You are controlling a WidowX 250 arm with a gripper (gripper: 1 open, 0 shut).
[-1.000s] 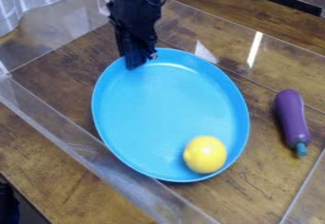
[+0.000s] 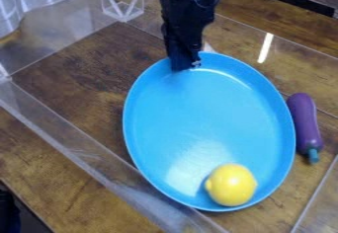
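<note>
A large blue oval plate (image 2: 199,118) fills the middle and lower part of the camera view, with a yellow lemon-like ball (image 2: 231,184) on it near the front. My dark gripper (image 2: 183,61) reaches down from the top to the back rim of the plate. It looks shut, though its fingertips are dark and hard to make out. A purple eggplant (image 2: 302,126) lies to the right, just beside the plate.
The wooden floor (image 2: 66,84) is bare to the left. Clear plastic walls border it at the left, front and right. Some bare wood shows at the back right.
The gripper and the plate, with the ball on it, have moved rightward, closer to the eggplant; the plate also sits slightly lower in view. The eggplant has hardly moved.
</note>
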